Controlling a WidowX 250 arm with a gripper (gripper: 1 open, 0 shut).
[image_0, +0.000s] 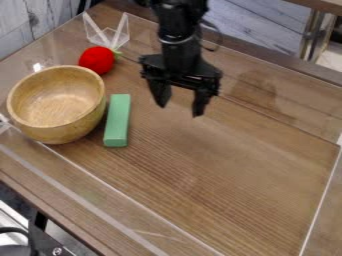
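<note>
The black gripper (182, 88) hangs over the upper middle of the table, slightly blurred, its two fingers apart with nothing visible between them. A wooden bowl (56, 100) sits at the left, a green block (118, 120) standing lengthwise just right of it. A red tomato-like object (96, 59) lies behind the bowl, left of the gripper.
The wooden table (227, 190) is clear across its middle, right and front. A pale frame-like object lies at the top left behind the red object. A dark object sits at the bottom left corner.
</note>
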